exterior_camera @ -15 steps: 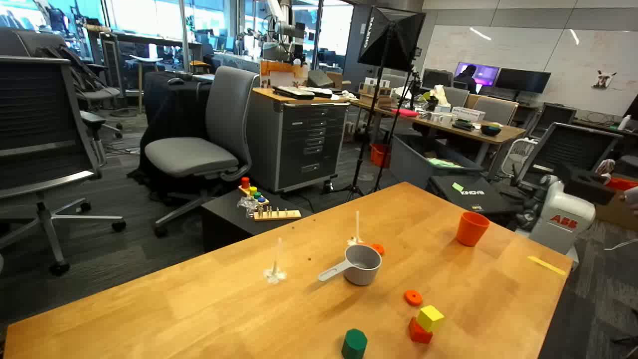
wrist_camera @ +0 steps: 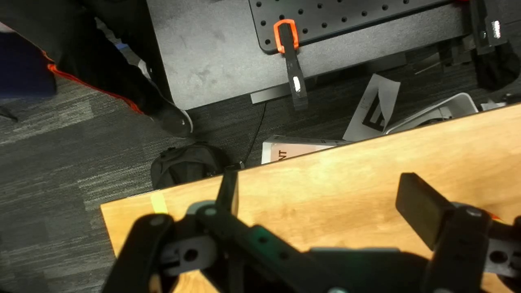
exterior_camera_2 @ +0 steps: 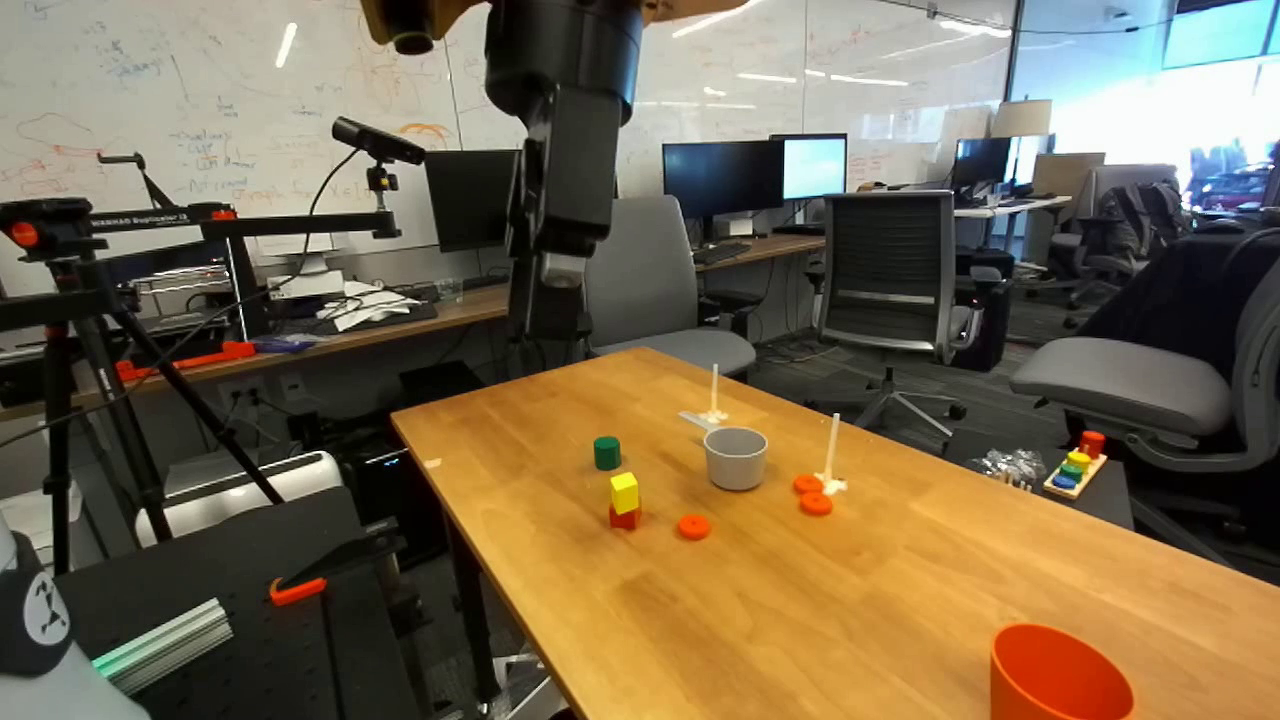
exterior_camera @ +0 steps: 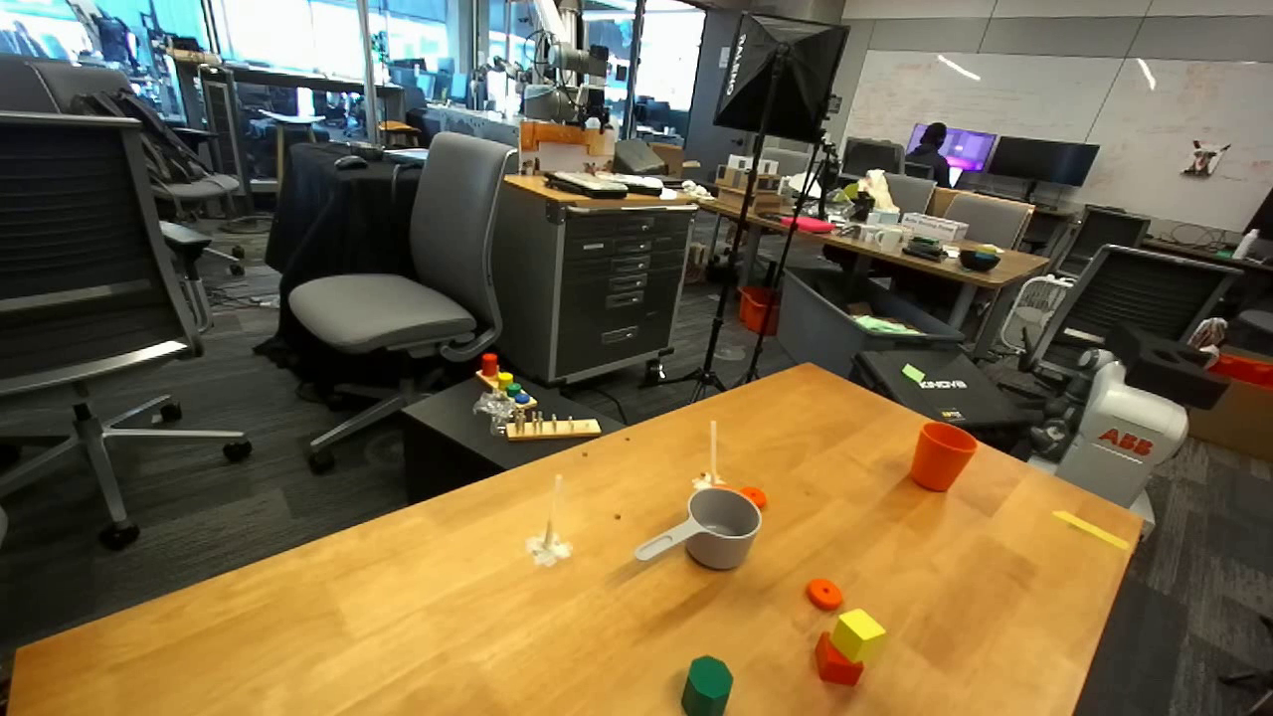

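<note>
My gripper is open over the table's edge in the wrist view, with only bare wood and floor between its fingers. In exterior view 2 the gripper (exterior_camera_2: 552, 318) hangs above the table's far left corner, clear of everything on it. A yellow block (exterior_camera: 858, 634) rests on a red block (exterior_camera: 837, 662). The green block (exterior_camera: 707, 686) stands apart from them. Near the middle is a grey measuring cup (exterior_camera: 723, 531) with a handle. Flat orange rings (exterior_camera_2: 693, 527) lie about, two of them beside a peg (exterior_camera_2: 831, 450). An orange cup (exterior_camera: 943, 457) stands upright.
The wooden table (exterior_camera: 394, 597) has wide free room on its left in exterior view 1. A second thin upright peg (exterior_camera: 551, 519) rises from it. Yellow tape (exterior_camera: 1090, 530) marks one corner. Beyond the edge is a black bench with a clamp (wrist_camera: 293, 58).
The objects on the table have not moved. A hand and a pale cable at the far right edge of exterior view 1 are gone from sight.
</note>
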